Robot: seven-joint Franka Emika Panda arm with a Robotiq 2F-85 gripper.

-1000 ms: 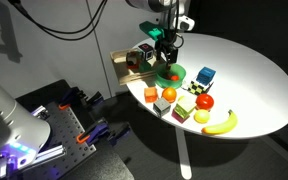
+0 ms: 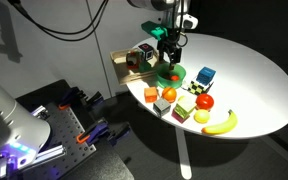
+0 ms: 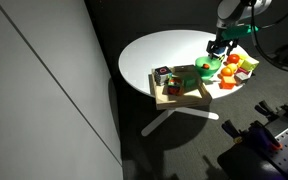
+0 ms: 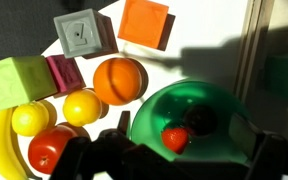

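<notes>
A green bowl (image 4: 206,98) sits on the white table with a small red item (image 4: 175,138) and a dark round item (image 4: 200,119) inside it. Over this bowl, my gripper stands open, its fingers spread to either side and nothing held between them. Exterior view 1 also has the gripper (image 2: 170,63) just above the green bowl (image 2: 177,78). Beside the bowl in the wrist view are an orange (image 4: 117,81), an orange block (image 4: 143,22) and a grey block (image 4: 78,33).
A box (image 3: 191,99) holding several items adjoins the bowl. Fruit crowds its other side: a yellow fruit (image 4: 82,107), a tomato (image 4: 50,149) and a banana (image 2: 220,124). A blue block (image 2: 206,75) stands behind; the table's far right (image 2: 259,80) is clear.
In exterior view 1 the arm has shifted very slightly to the right above the bowl. The objects on the table have not moved.
</notes>
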